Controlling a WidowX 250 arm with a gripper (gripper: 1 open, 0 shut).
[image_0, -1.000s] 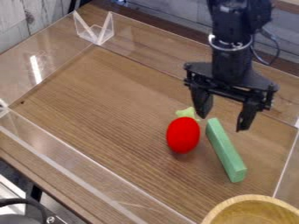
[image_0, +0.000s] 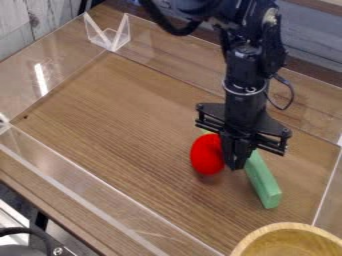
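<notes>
The black gripper (image_0: 234, 150) hangs over the middle right of the wooden surface, its lower end down at a red rounded object (image_0: 207, 154). Its fingertips are dark and partly overlap the red object's right side, so what lies between them is hard to make out. A long green block (image_0: 265, 188) lies just right of the red object, angled toward the front.
A yellow bowl (image_0: 287, 240) sits at the front right. A white wire-like holder (image_0: 108, 30) stands at the back left. The left and middle of the wooden surface (image_0: 107, 130) are clear. Dark cables lie at the front left, off the surface.
The gripper has come down and slightly left to the red object. The small light green piece behind the red object is now hidden by it.
</notes>
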